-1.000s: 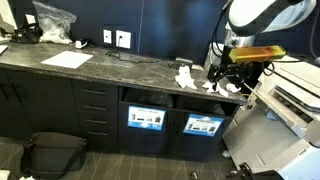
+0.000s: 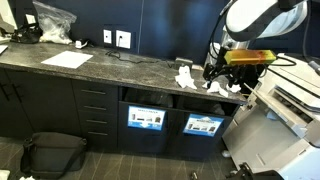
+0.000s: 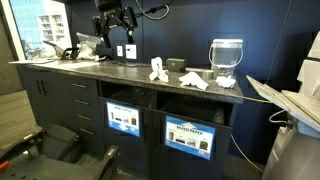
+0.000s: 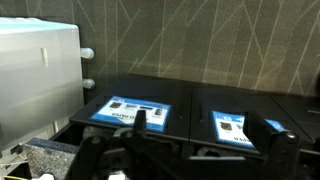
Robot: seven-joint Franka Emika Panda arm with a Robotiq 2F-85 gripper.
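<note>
My gripper is above the right part of the counter in exterior view 1, and near the top of exterior view 2. It is open, with its dark fingers apart in the wrist view and nothing visible between them. White crumpled pieces, perhaps paper or cloth, lie on the counter: one stands up, another lies flatter, and a third sits near the right end. Below the countertop are two dark bins with blue-and-white labels, a left label and a right label reading "mixed paper".
A clear bucket and a dark box stand at the back of the counter. A white sheet and a clear plastic bag are toward its left. A black bag rests on the floor, where open space lies before the bins.
</note>
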